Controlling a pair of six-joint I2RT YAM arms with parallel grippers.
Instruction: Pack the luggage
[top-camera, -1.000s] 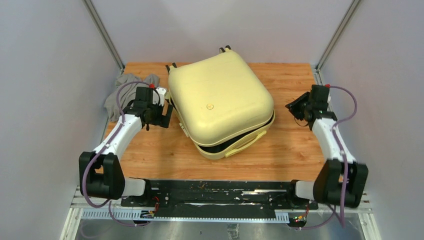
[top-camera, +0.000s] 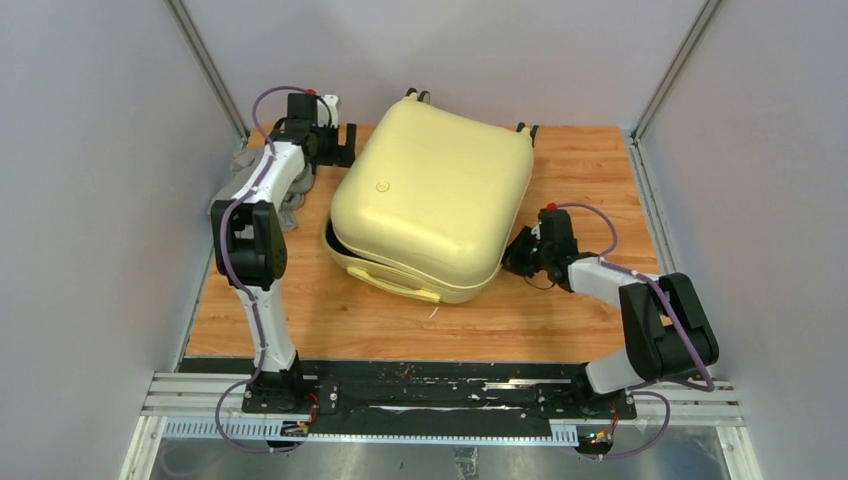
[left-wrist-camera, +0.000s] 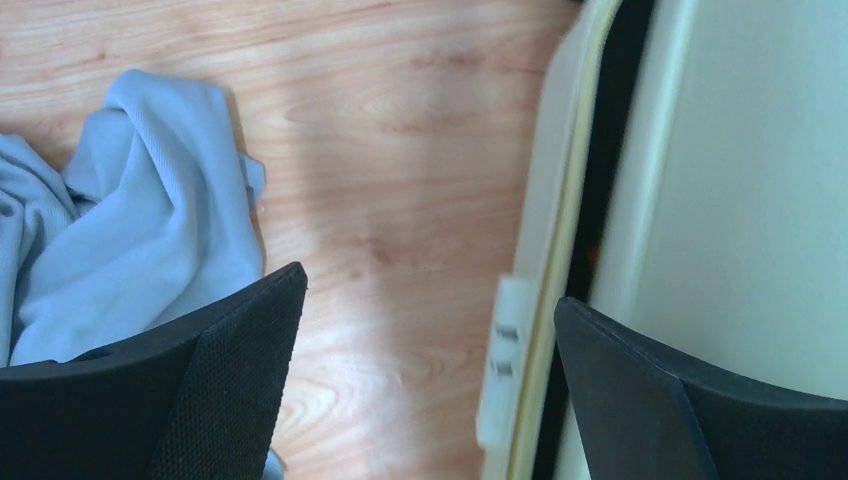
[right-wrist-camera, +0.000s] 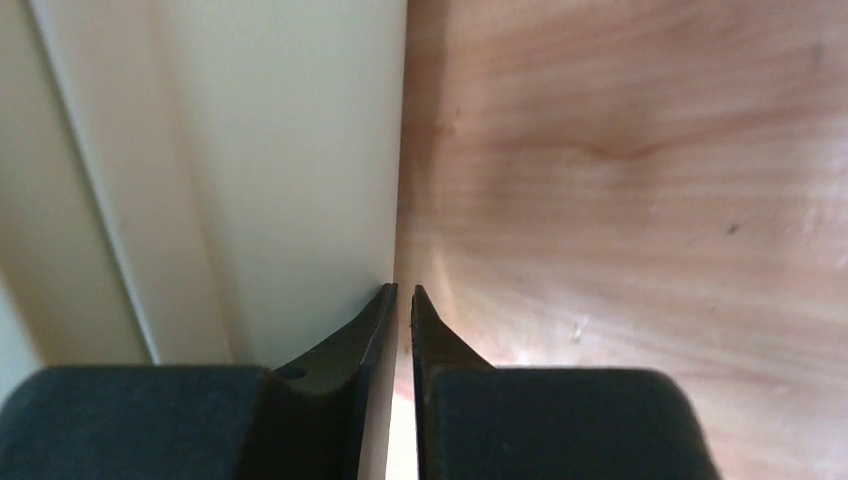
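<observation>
The pale yellow suitcase (top-camera: 440, 190) lies askew mid-table, its wheels at the back and its handle (top-camera: 390, 283) at the front left. Its lid is slightly raised from the base, leaving a dark gap. At the suitcase's back-left side, my left gripper (top-camera: 345, 148) is open. In the left wrist view one fingertip (left-wrist-camera: 590, 330) overlaps that gap, near a side latch (left-wrist-camera: 500, 360); whether they touch is unclear. My right gripper (top-camera: 512, 258) is shut against or very near the front-right side, with nothing showing between its fingers.
Crumpled grey cloth (top-camera: 238, 185) lies at the back left, partly under the left arm; it looks bluish in the left wrist view. Bare wood (top-camera: 590, 170) is free at the back right and along the front.
The suitcase has turned clockwise, its handle end swinging left and its wheel end right. My right gripper came in and swept toward the front; the left one moved toward the back.
</observation>
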